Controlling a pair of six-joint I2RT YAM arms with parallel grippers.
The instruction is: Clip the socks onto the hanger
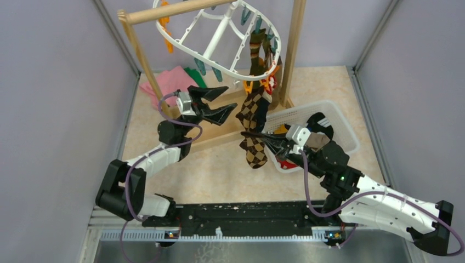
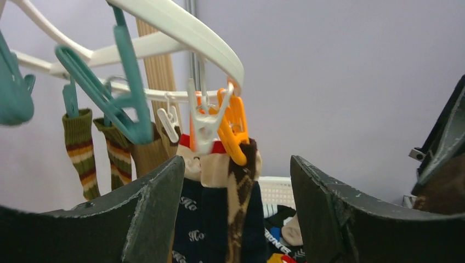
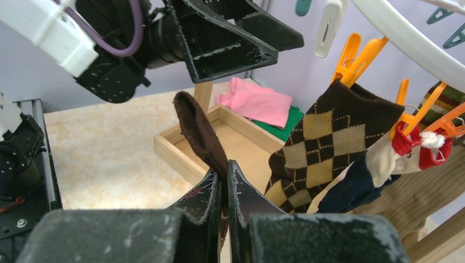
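Note:
The white round hanger (image 1: 208,57) carries teal, orange and white clips, with striped, argyle and red-topped socks (image 3: 334,142) clipped on its right side. My left gripper is open, empty, facing a white clip (image 2: 205,120) beside an orange clip (image 2: 234,131). My right gripper is shut on a brown argyle sock (image 1: 254,150), whose brown cuff stands up above the fingertips in the right wrist view, below and left of the clipped socks.
A white basket (image 1: 342,131) of socks stands on the right. A wooden frame with a tray (image 3: 173,139) surrounds the hanger; pink cloth (image 1: 170,82) and green cloth lie behind. The front of the table is clear.

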